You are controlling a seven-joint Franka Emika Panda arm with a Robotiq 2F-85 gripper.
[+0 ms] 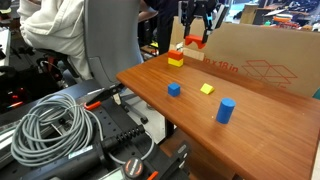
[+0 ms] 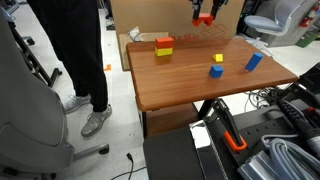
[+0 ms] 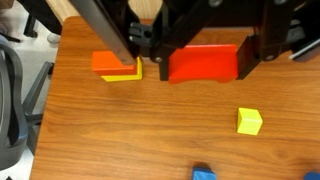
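Lifted well above the table, a red block (image 1: 195,41) is clamped between the fingers of my gripper, which is shut on it. In the second exterior view the same red block (image 2: 204,20) hangs near the back edge of the table. A stack of a red block over a yellow one (image 1: 176,58) stands at the far left of the table; in the wrist view that stack (image 3: 117,66) lies just left of the held block. A small yellow cube (image 1: 207,88) and a blue cube (image 1: 174,89) rest apart on the wood.
A blue cylinder (image 1: 226,110) stands upright on the table (image 1: 262,140) to the right. Cardboard (image 1: 270,60) walls the back side. Coiled grey cable (image 1: 52,130) lies off the table. The table's right part is otherwise clear.
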